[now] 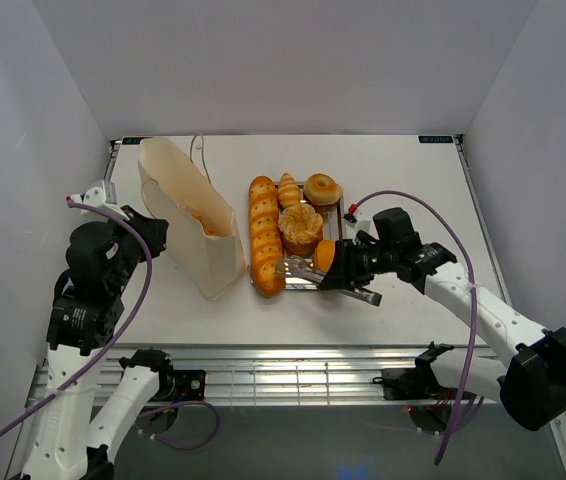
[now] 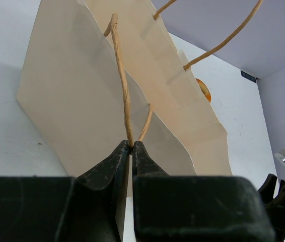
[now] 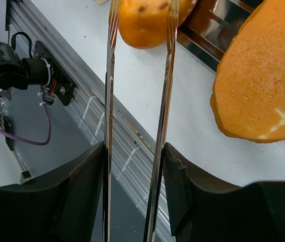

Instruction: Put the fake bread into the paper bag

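The paper bag (image 1: 208, 258) stands open on the left, with something orange, likely bread, inside. Its twisted handle (image 2: 124, 101) is pinched by my shut left gripper. My right gripper has both arms of the metal tongs (image 3: 165, 101) between its fingers, the tong arms slightly apart. On the tray lie a long loaf (image 1: 263, 225), a round golden bread (image 1: 301, 228), an orange round bread (image 1: 325, 254), a small croissant (image 1: 288, 190) and a bagel (image 1: 321, 188). The tong tips hang over the loaf's near end; contact cannot be told.
The metal tray (image 1: 333, 222) is mostly covered by the breads. White tabletop (image 1: 413, 170) is bare at the back right. A metal rail (image 1: 293, 370) runs along the front edge.
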